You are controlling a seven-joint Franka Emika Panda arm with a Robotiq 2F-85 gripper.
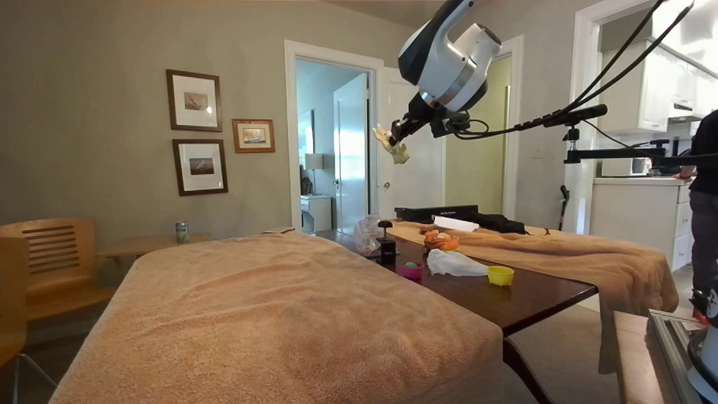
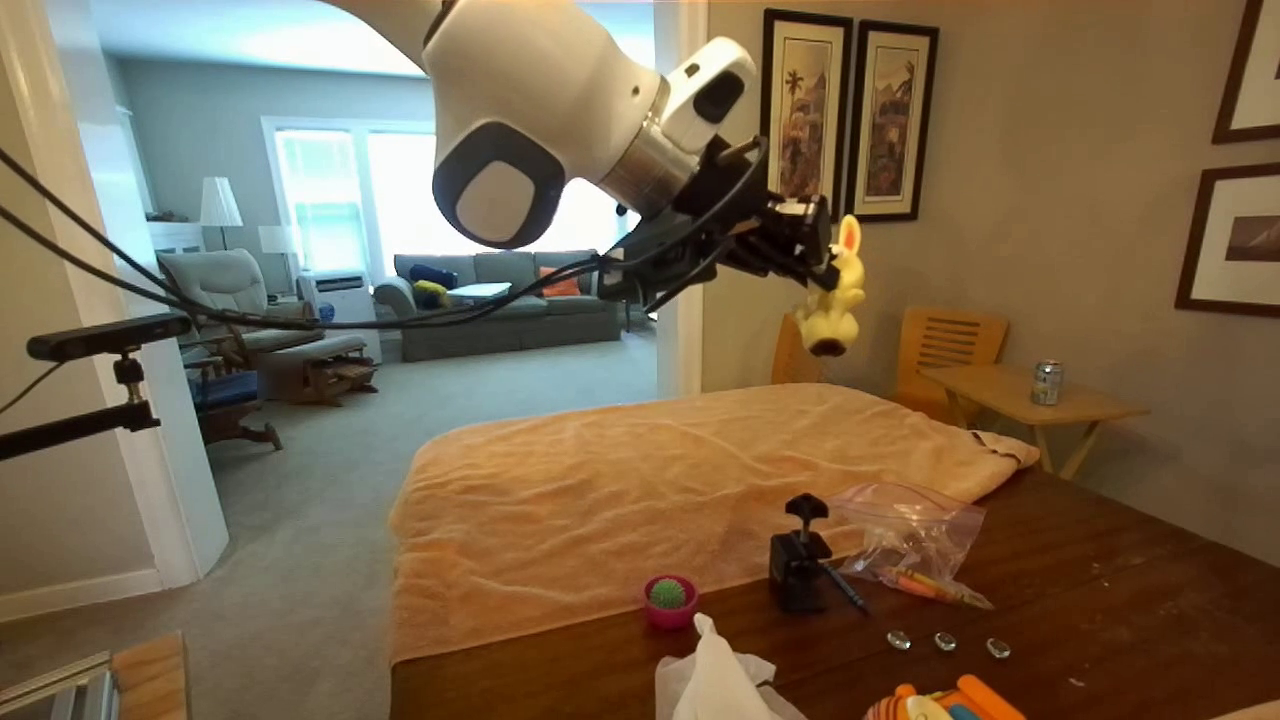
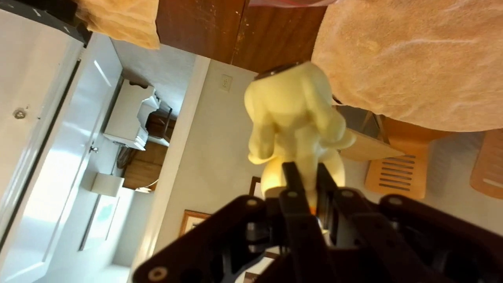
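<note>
A pale yellow toy bunny (image 2: 836, 300) hangs in the air, well above the table, with my gripper (image 2: 828, 250) shut on it. In the wrist view the bunny (image 3: 294, 111) fills the middle, and the dark fingers (image 3: 293, 177) press on a narrow part near its head. Its ears are mostly hidden there, but exterior view 2 shows one with an orange-red inside. From the other side, exterior view 1 has the bunny (image 1: 398, 149) tilted at the end of my gripper (image 1: 395, 138), touching nothing else.
On the dark table (image 1: 538, 286) are a black clamp-like object (image 2: 798, 564), a clear plastic bag (image 2: 912, 534), a pink cup (image 2: 669, 602) holding a green spiky ball, white tissue (image 1: 458, 264), a yellow cup (image 1: 500, 275) and an orange toy (image 1: 440, 240). The orange towel (image 1: 269, 310) is bare.
</note>
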